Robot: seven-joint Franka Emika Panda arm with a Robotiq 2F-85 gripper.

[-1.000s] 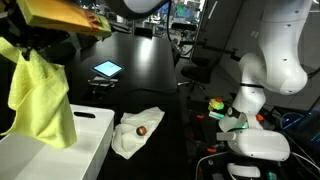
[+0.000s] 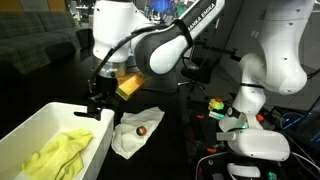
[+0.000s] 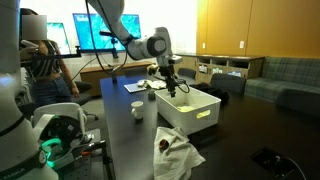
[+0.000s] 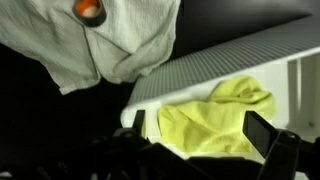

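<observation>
A yellow cloth point(image 2: 58, 155) point(image 4: 215, 120) lies crumpled inside a white box point(image 2: 98, 150) point(image 3: 195, 118). Above the box's edge hangs my gripper point(image 2: 92, 105); its black fingers point(image 4: 268, 138) stand wide apart with nothing between them. Outside the box, a white towel point(image 2: 128, 141) point(image 3: 178, 158) is spread on the dark table. A small round reddish object point(image 2: 141, 130) point(image 4: 90, 10) rests on that towel. The box's wall hides only part of the yellow cloth in exterior view 2.
A white mug point(image 3: 137, 109) stands on the table near the box. Another white robot arm point(image 2: 265, 80) is at the right in exterior view 1. Dark table surface is clear to the right of the box in exterior view 2.
A second ago the yellow cloth hung from my gripper over the box; now it lies inside. Over the last second the gripper has moved right and lower in exterior view 1.
</observation>
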